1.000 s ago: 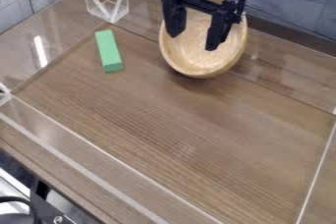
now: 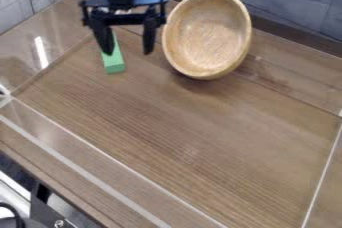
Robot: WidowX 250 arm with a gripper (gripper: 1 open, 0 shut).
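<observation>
My dark gripper [image 2: 123,22] hangs over the upper left of the table, just above and partly over a green block [image 2: 112,57]. It looks open, with its dark fingers apart on either side of the block's upper end; whether they touch it I cannot tell.
A round tan bowl [image 2: 206,37] lies to the right of the gripper at the back. The wooden table [image 2: 201,152] is clear across the front and right.
The gripper has moved left, from over the bowl to over the green block. The bowl and block appear to lie where they were.
</observation>
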